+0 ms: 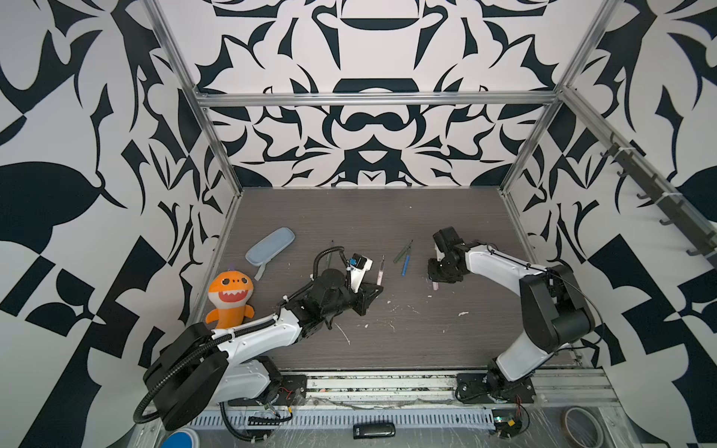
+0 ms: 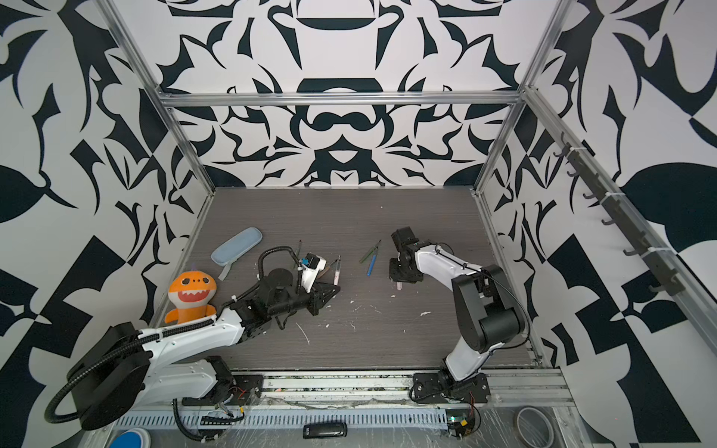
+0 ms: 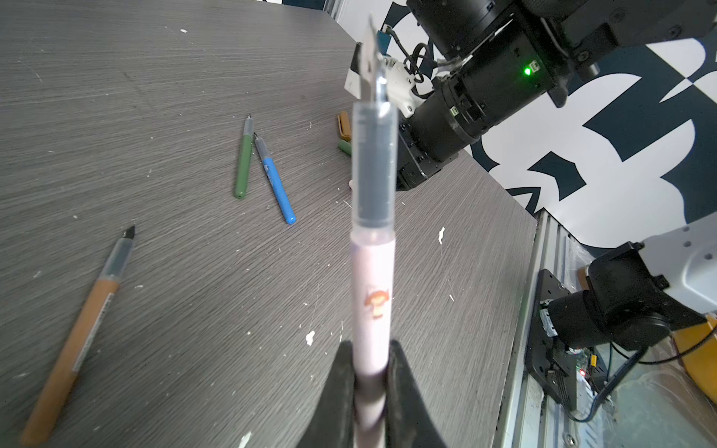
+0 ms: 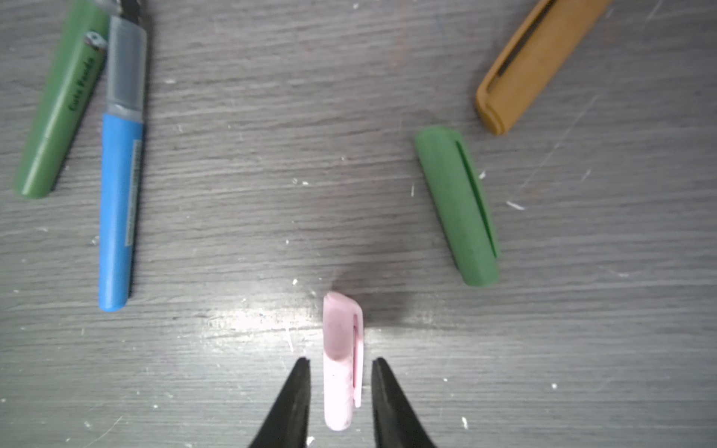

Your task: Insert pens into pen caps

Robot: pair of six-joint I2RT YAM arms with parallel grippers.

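Observation:
Upright in my left gripper is a pink pen [image 3: 371, 298], tip up, the fingers shut on its lower barrel. My right gripper hangs part open over a pink cap [image 4: 340, 328] lying on the table, the cap between the fingertips in the right wrist view. A green cap [image 4: 457, 205] and an orange cap [image 4: 543, 52] lie beyond it. A blue pen [image 4: 118, 209] and a green pen [image 4: 59, 112] lie to their left. An orange pen [image 3: 78, 336] lies on the table in the left wrist view.
A grey-blue case [image 1: 269, 245] lies at the back left, with an orange shark toy [image 1: 230, 291] nearer the front left. Small white scraps are scattered on the table [image 1: 403, 343]. The back centre is clear.

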